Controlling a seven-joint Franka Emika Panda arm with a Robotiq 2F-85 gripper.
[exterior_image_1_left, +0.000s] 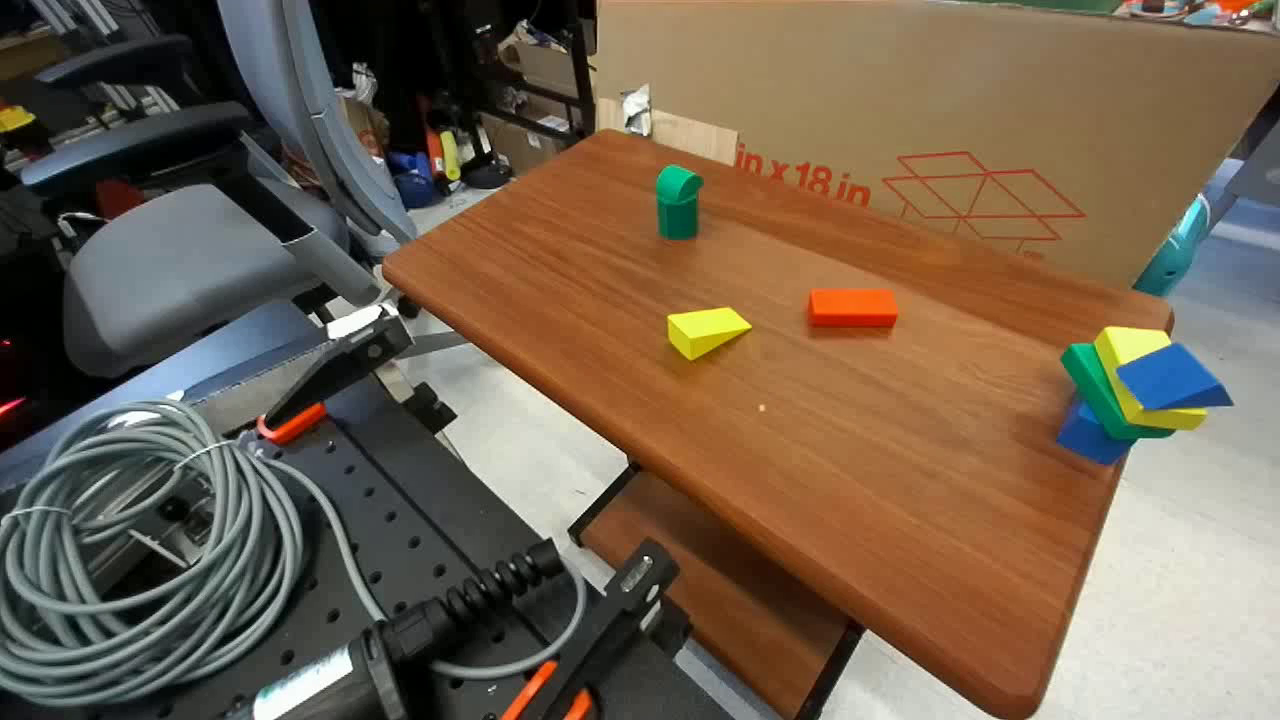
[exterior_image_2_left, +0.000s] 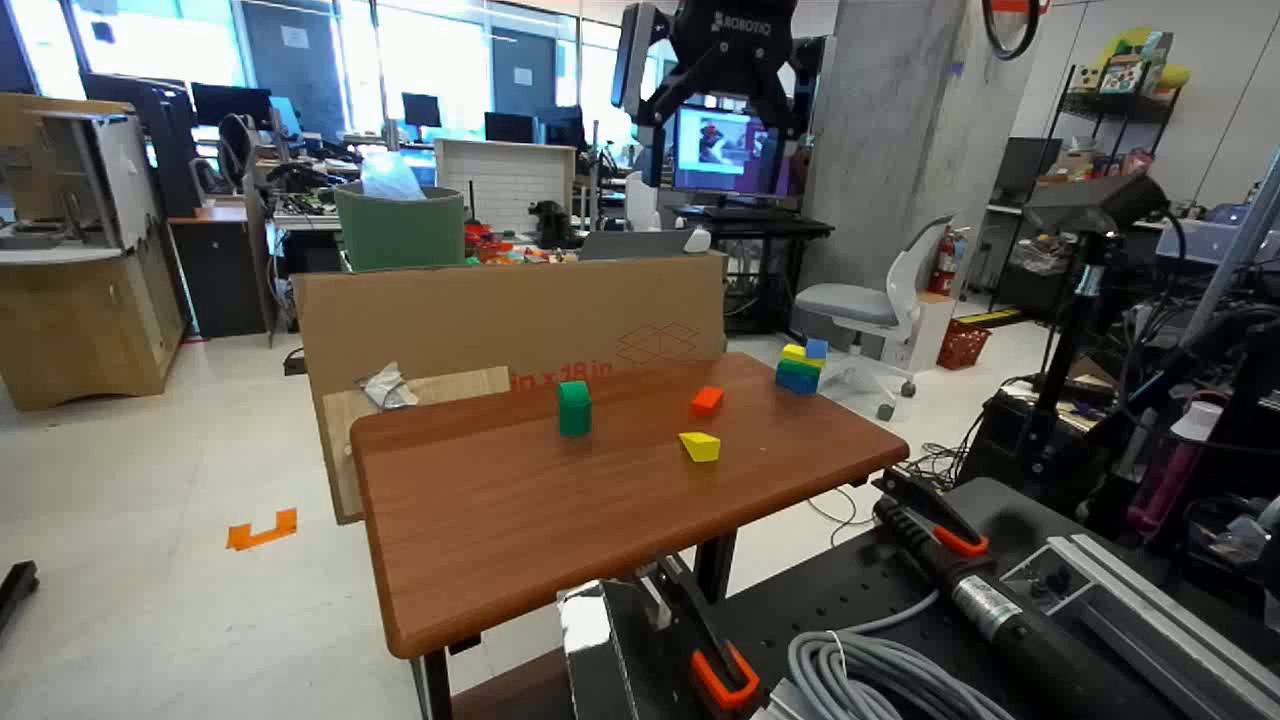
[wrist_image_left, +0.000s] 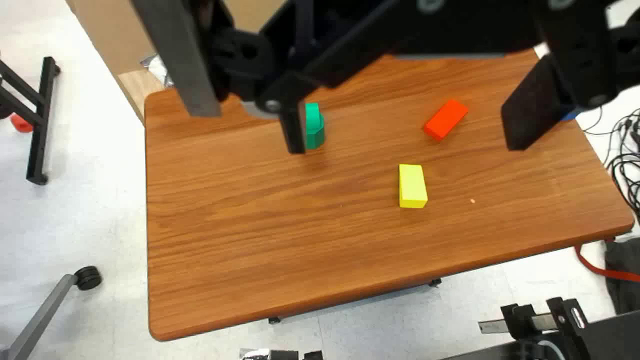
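High above the table, my gripper (exterior_image_2_left: 720, 154) stands open, its fingers wide apart and nothing between them; exterior view 1 does not show it. On the tabletop lie a yellow wedge (exterior_image_1_left: 705, 331) and an orange-red block (exterior_image_1_left: 852, 308), apart from each other. A green rounded piece (exterior_image_1_left: 679, 182) rests on a green block (exterior_image_1_left: 678, 218) toward the far end. Near another edge is a stack of blue, green and yellow pieces, topped by a blue piece (exterior_image_1_left: 1173, 378) set askew. In the wrist view a gripper finger (wrist_image_left: 294, 129) partly covers the green pieces, and the stack is mostly hidden.
A large cardboard sheet (exterior_image_2_left: 504, 312) stands along the table's back edge. Beside the front edge, a black bench (exterior_image_1_left: 420, 528) carries coiled grey cable (exterior_image_1_left: 144, 552) and clamps. Much of the wooden tabletop (wrist_image_left: 252, 240) is bare.
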